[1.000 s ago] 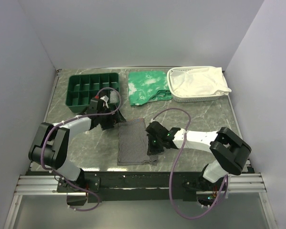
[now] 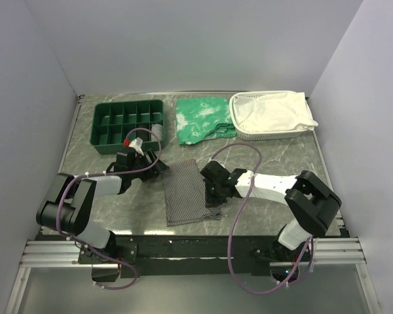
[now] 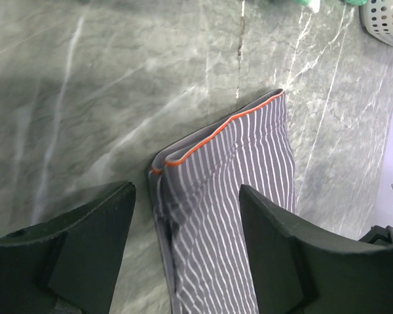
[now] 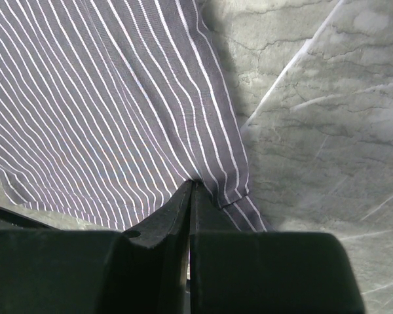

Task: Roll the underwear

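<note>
The grey striped underwear (image 2: 182,192) lies flat on the marble table between my grippers. At its back left corner my left gripper (image 2: 158,165) stands part open; in the left wrist view its fingers flank that folded, orange-edged corner (image 3: 173,167) from above. My right gripper (image 2: 213,200) is pressed down at the garment's right edge near the front, shut on the fabric; in the right wrist view the striped cloth (image 4: 85,111) bunches at its fingertips (image 4: 201,212).
A green compartment box (image 2: 110,118) with a grey roll in it stands at back left. Green folded cloth (image 2: 200,114) and a white basket (image 2: 262,137) with white fabric are at the back. The right side of the table is clear.
My left gripper has moved slightly toward the front left. The right gripper moved a little back and to the right, the underwear shifting with it.
</note>
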